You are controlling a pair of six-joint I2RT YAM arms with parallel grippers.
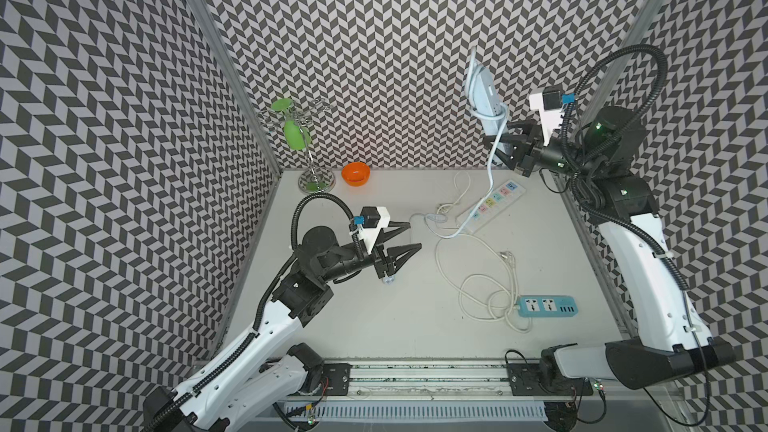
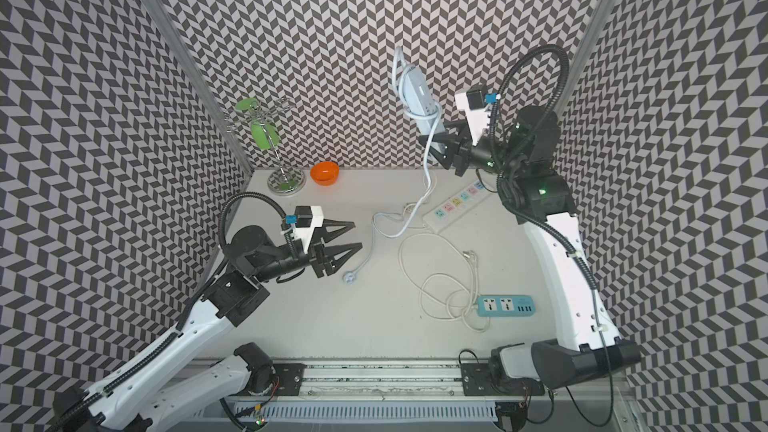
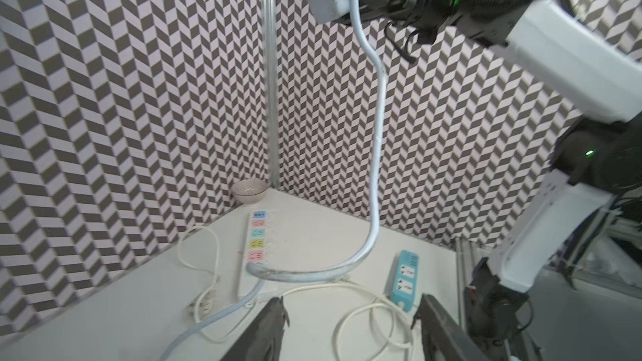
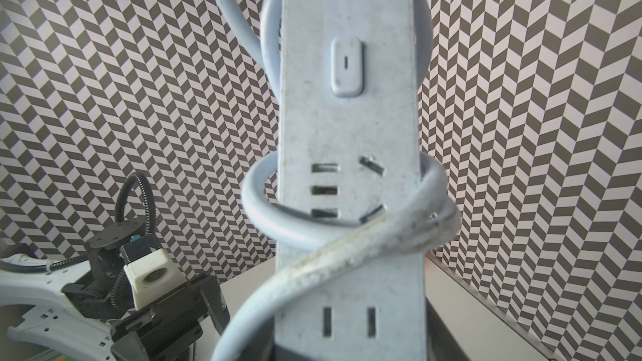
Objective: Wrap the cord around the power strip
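Observation:
High at the back right, my right gripper point(image 1: 512, 149) is shut on the lower end of a pale blue power strip point(image 1: 485, 100), which stands tilted in the air. In the right wrist view the strip point(image 4: 351, 127) has its pale blue cord point(image 4: 394, 220) looped round it and crossing its face. From there the cord point(image 2: 429, 164) hangs to the table and runs left to its plug point(image 2: 349, 277). My left gripper point(image 1: 414, 237) is open over the table, with nothing between its fingers. In the left wrist view the cord point(image 3: 378, 127) hangs beyond those fingers point(image 3: 264, 334).
A white strip with coloured sockets point(image 2: 452, 208) and a teal strip point(image 1: 548, 306) lie on the right, with loose white cords point(image 1: 472, 280) between. An orange bowl point(image 1: 356, 173) and a green-and-metal stand point(image 1: 296, 136) are at the back left. The front left table is clear.

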